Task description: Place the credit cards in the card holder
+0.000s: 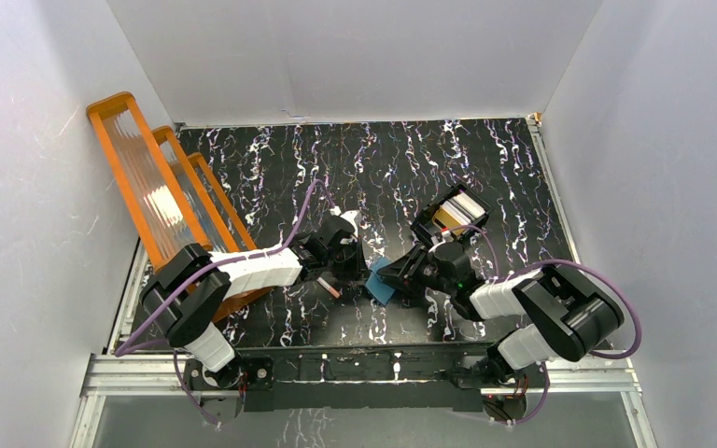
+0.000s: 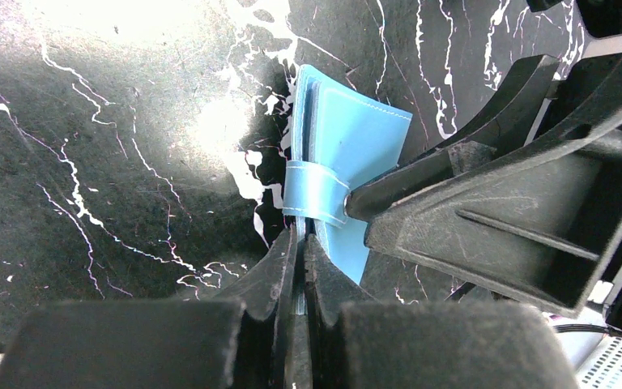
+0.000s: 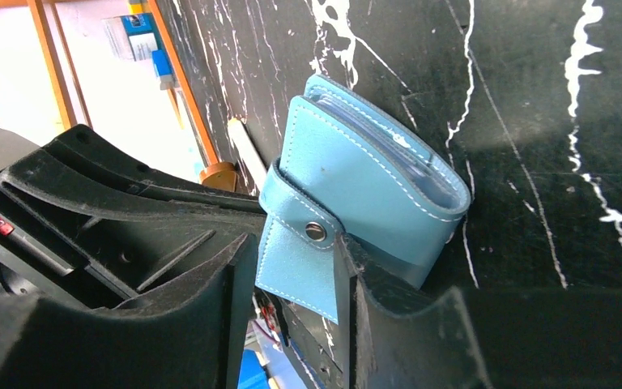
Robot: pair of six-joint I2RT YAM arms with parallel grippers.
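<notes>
A light blue card holder (image 1: pixel 381 287) with a snap strap (image 3: pixel 300 207) lies between the two grippers, near the table's front centre. My left gripper is shut at the holder's left edge; whether anything thin is between its tips is hard to tell. My right gripper is part open over the strap and snap, its fingertips either side of the holder's lower part in the right wrist view. White cards and a yellow one sit in a black box (image 1: pixel 450 213) behind the right gripper.
Orange slatted racks (image 1: pixel 126 177) lean along the left side. A thin pale stick (image 1: pixel 328 287) lies beside the left gripper. The back middle of the black marbled table is clear.
</notes>
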